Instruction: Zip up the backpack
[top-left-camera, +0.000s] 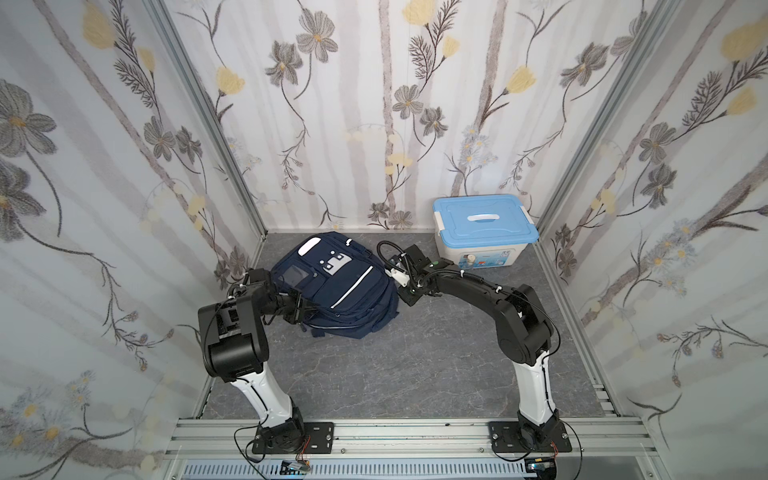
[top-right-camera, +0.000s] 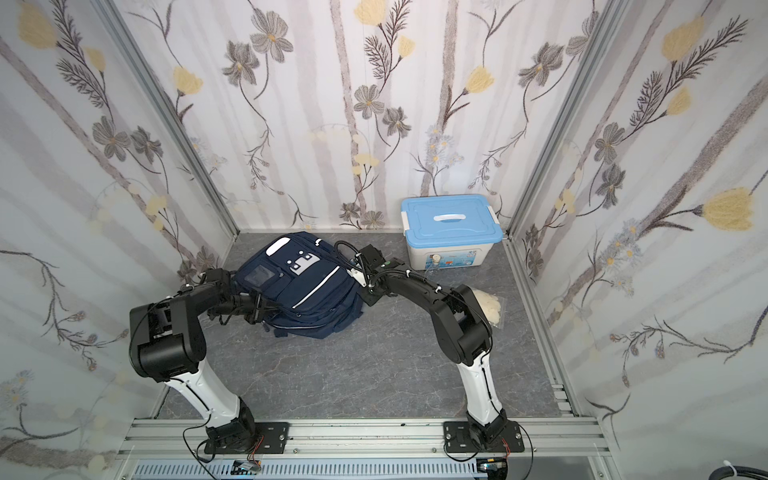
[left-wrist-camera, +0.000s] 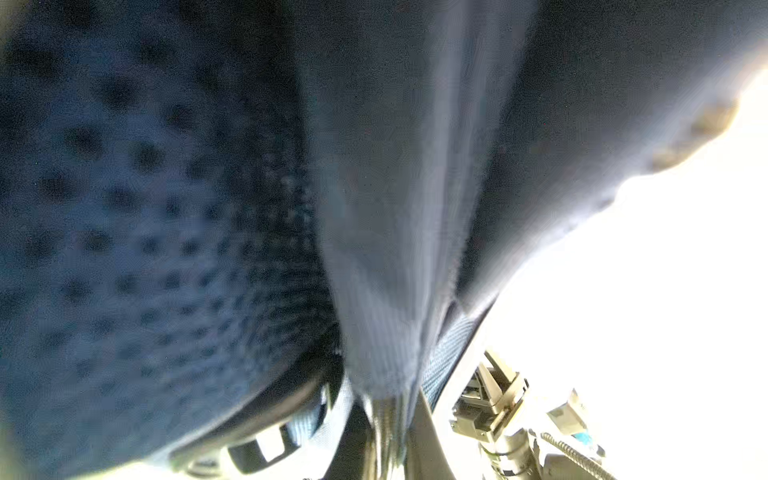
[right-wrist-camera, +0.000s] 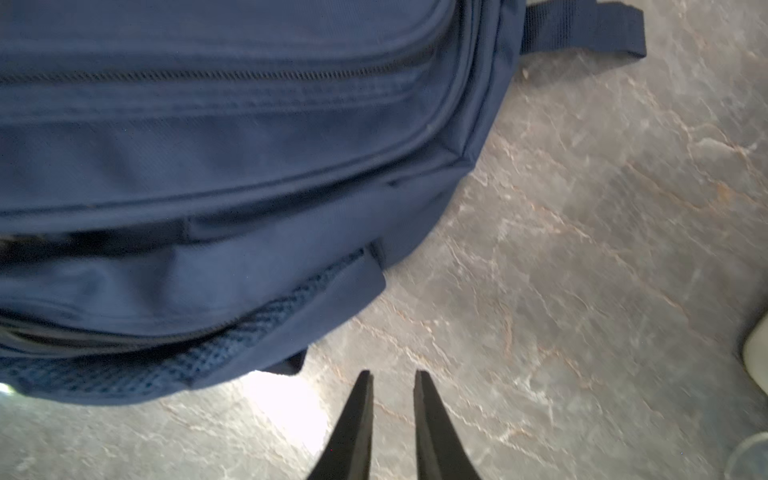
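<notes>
The navy backpack (top-left-camera: 336, 280) lies on the floor at the left, with a grey panel and white trim on top. My left gripper (top-left-camera: 300, 312) is at its lower left, shut on backpack fabric that fills the left wrist view; exactly which part is unclear. My right gripper is at the bag's right side, fingers part open over bare floor with nothing between them. In the right wrist view a zipper track (right-wrist-camera: 240, 74) runs along the upper pocket and another lies lower along the side, near some mesh padding.
A white storage box with a blue lid (top-left-camera: 485, 224) stands at the back right. A pale bag (top-right-camera: 489, 308) lies at the right, partly behind my right arm. The front middle of the floor (top-left-camera: 408, 368) is clear.
</notes>
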